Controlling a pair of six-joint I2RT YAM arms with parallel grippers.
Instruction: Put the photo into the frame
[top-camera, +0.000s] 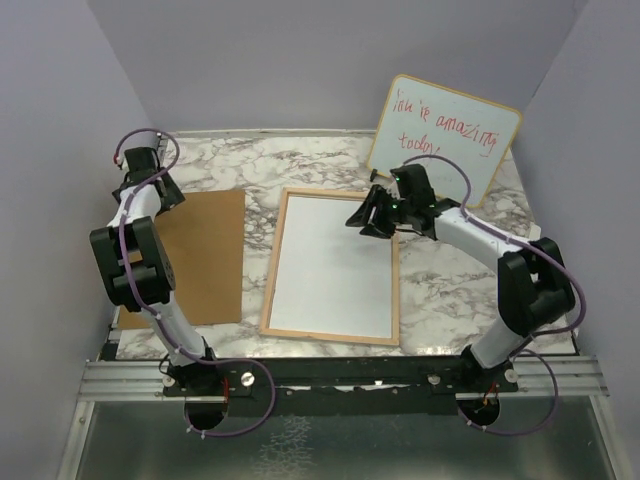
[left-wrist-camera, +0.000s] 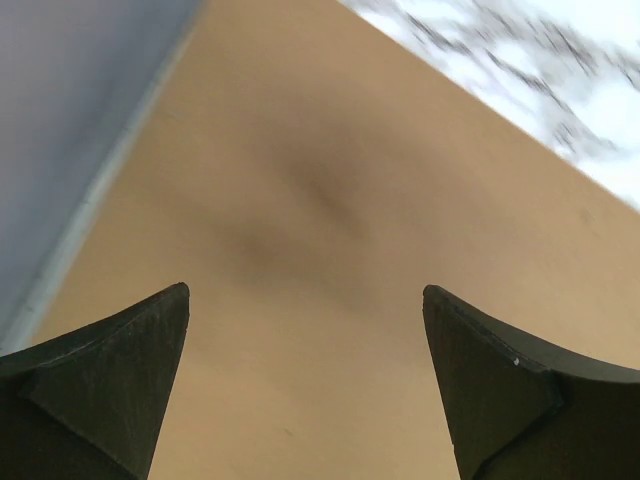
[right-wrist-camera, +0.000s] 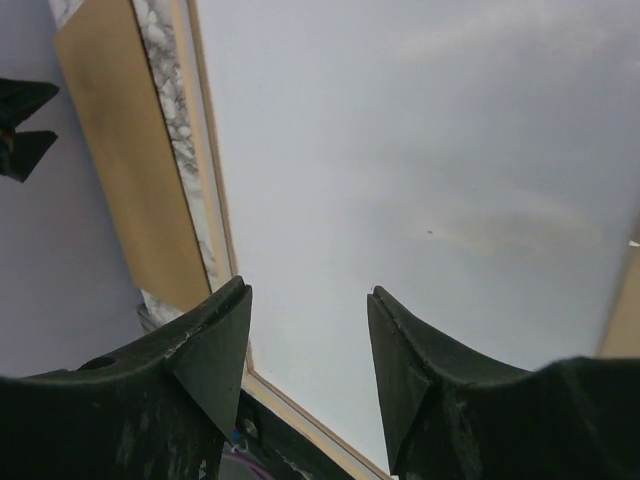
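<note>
A wooden frame (top-camera: 396, 300) with a plain white interior (top-camera: 330, 280) lies in the middle of the table. To its left is a brown board (top-camera: 210, 270), which fills much of the left wrist view (left-wrist-camera: 300, 240). My left gripper (top-camera: 145, 195) hovers over this board's far-left part, open and empty (left-wrist-camera: 306, 310). My right gripper (top-camera: 370, 220) hangs over the frame's upper right, its fingers apart with nothing between them (right-wrist-camera: 309, 290). No printed picture shows; whether the board is the photo's back or a backing cannot be told.
A whiteboard (top-camera: 445, 130) with red writing stands on supports at the back right. Grey walls (top-camera: 55, 230) bound both sides. Bare marble (top-camera: 260, 160) shows behind the frame and to its right.
</note>
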